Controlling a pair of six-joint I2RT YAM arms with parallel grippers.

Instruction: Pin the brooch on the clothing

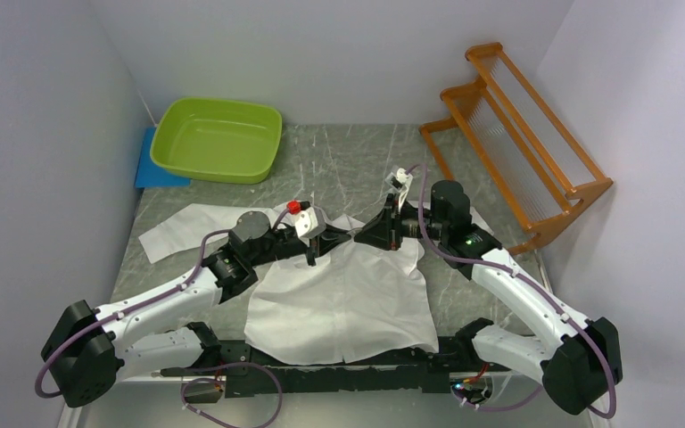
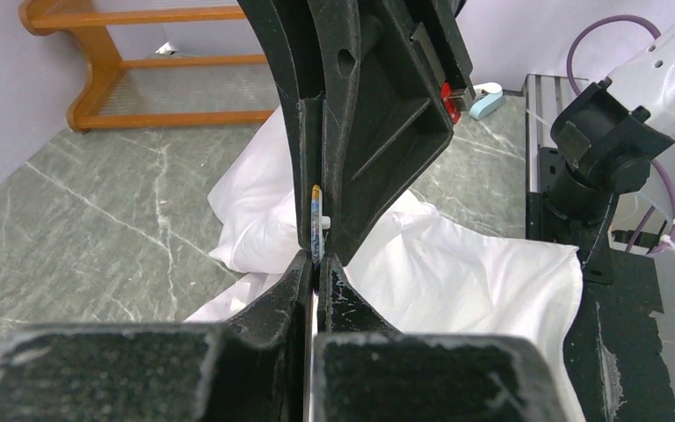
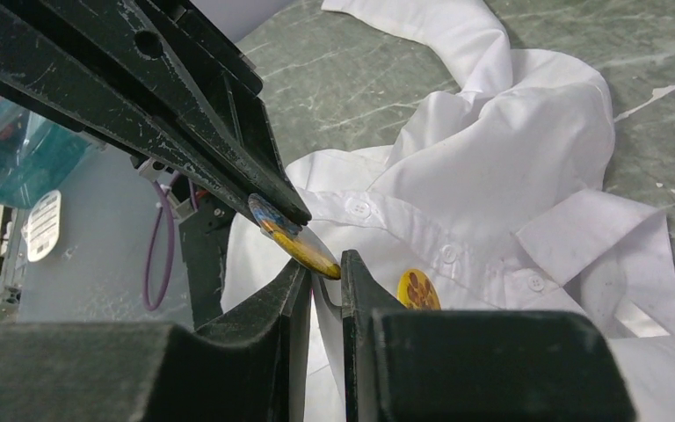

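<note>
The brooch [image 3: 294,237] is a small colourful disc, blue and yellow, hanging between the two grippers above the white shirt [image 1: 343,303]. Edge-on in the left wrist view, the brooch [image 2: 316,224] is thin, with a small white stub on one side. My left gripper is shut on its lower edge. From the other side, my right gripper is also shut on the brooch; its fingertips meet the left gripper's. The fingers hide much of the contact. A yellow round piece [image 3: 418,290] shows in front of the shirt, partly covered by a right finger.
A green basin [image 1: 217,138] stands at the back left on a blue mat [image 1: 160,169]. The wooden rack [image 1: 526,152] occupies the right back. Grey tabletop [image 1: 339,160] between them is bare. Both arms meet over the shirt.
</note>
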